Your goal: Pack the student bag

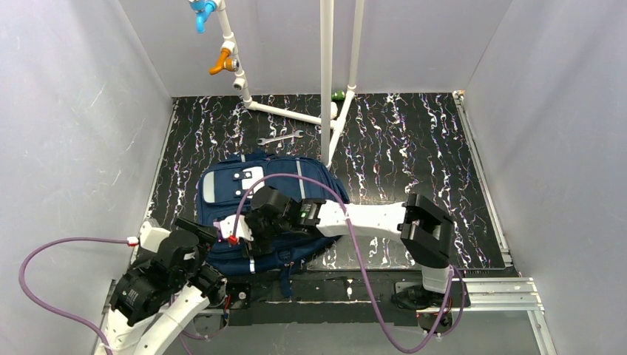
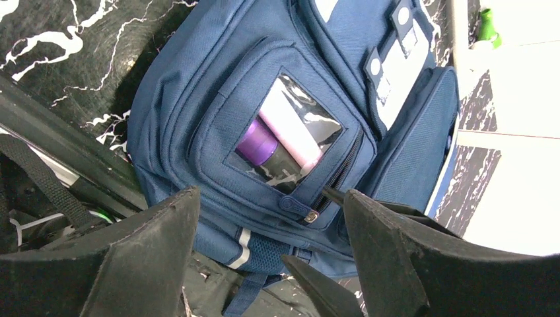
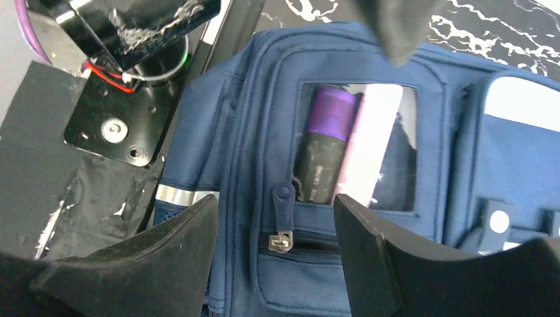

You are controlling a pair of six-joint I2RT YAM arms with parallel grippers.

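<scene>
The navy bag point(image 1: 222, 186) lies flat on the dark marbled surface. Behind the clear window of its front pocket point(image 2: 218, 125) sit a purple-topped black bottle point(image 3: 323, 145) and a pink-white case point(image 3: 370, 142). A zipper puller point(image 3: 282, 205) with a metal slider hangs at one end of the pocket's zip, whose line shows a dark gap. Over the pocket, my right gripper stands open around the puller, seemingly without touching it. At the bag's left end, my left gripper is open too, with nothing held between its fingers.
A wrench point(image 1: 281, 138) lies behind the bag. White pipes point(image 1: 292, 113) with coloured taps rise at the back. The right side of the marbled surface point(image 1: 414, 155) is clear. Both arms are close together over the bag.
</scene>
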